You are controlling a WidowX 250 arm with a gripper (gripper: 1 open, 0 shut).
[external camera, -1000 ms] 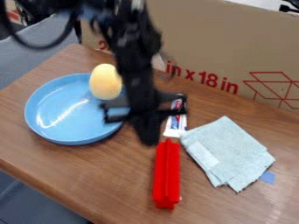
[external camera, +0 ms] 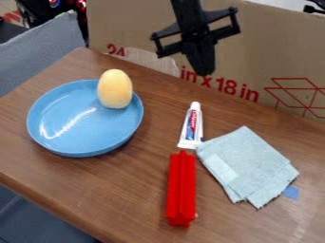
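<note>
A black gripper hangs high at the top centre, in front of the cardboard, shut with nothing visible between its fingers. Below it and to the left, a pale yellow egg-shaped object rests on the right rear part of a blue plate. A white tube with red and blue print lies at the middle of the wooden table. In front of it is a red elongated object. A folded pale cloth lies to the right.
A cardboard box stands along the back of the table. A grey padded surface is at the upper left. Bare wood shows at the front left and far right of the table.
The gripper has risen and moved back, from above the table's middle up to the cardboard, uncovering the white tube. The objects on the table have not visibly moved.
</note>
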